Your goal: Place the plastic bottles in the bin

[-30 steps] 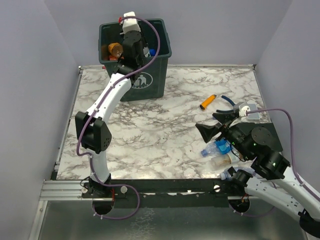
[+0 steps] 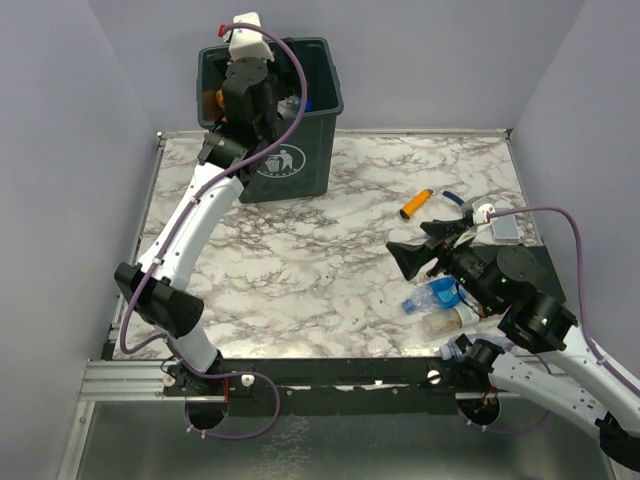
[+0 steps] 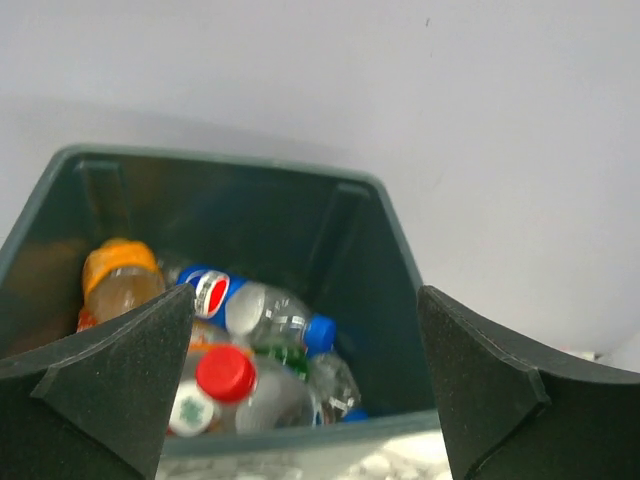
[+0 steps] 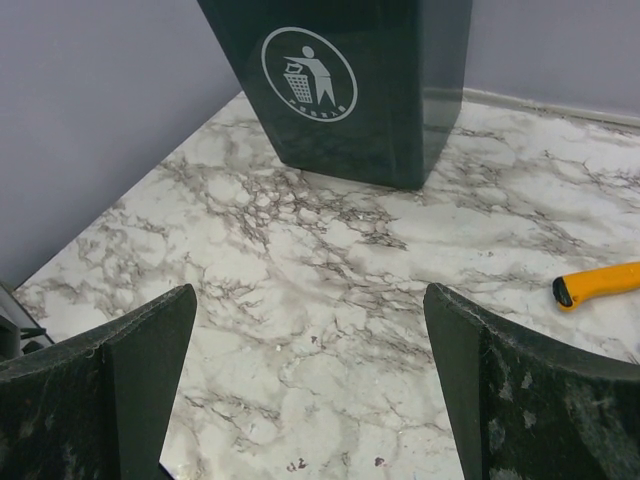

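The dark green bin [image 2: 290, 160] stands at the back left. My left gripper is over its near rim, fingers apart with nothing between the fingers. In the left wrist view the bin holds several plastic bottles, among them a Pepsi bottle [image 3: 250, 305] and an orange-capped one [image 3: 125, 280]. My right gripper is open and empty above the right side of the table. Near and below it in the top view lie a clear blue-capped bottle [image 2: 425, 297], a tan bottle [image 2: 445, 320] and another bottle [image 2: 455, 347], partly hidden by the arm.
An orange tool [image 2: 415, 203], a blue curved item [image 2: 453, 197] and a clear box [image 2: 506, 228] lie at the back right, with a dark mat [image 2: 545, 270] below. The middle and left of the marble table are otherwise clear.
My left arm has shifted slightly left and its lower links have swung leftward, the gripper staying over the bin. The right arm has barely moved.
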